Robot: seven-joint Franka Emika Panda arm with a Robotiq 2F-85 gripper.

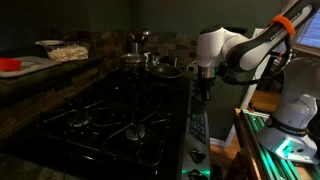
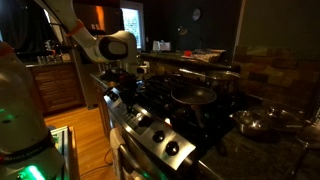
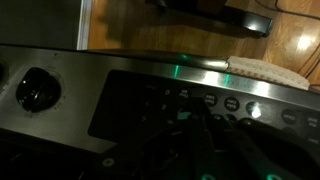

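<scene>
My gripper (image 1: pixel 205 94) hangs over the front control panel (image 1: pixel 198 127) of a dark stove. In exterior view 2 the gripper (image 2: pixel 127 96) is small and dark at the panel's far end. The wrist view looks down on the panel's buttons (image 3: pixel 230 103) and a black knob (image 3: pixel 38 89). Dark fingers (image 3: pixel 240 142) reach across the lower right of that view, shut, and nothing shows between them. Whether they touch the panel cannot be told.
A dark frying pan (image 2: pixel 194 95) rests on the stove. Metal pots (image 1: pixel 132 62) stand at the back. A red item (image 1: pixel 10 64) and a container of pale food (image 1: pixel 67 51) occupy the left counter. Wooden floor (image 3: pixel 140 30) shows beyond the stove's front edge.
</scene>
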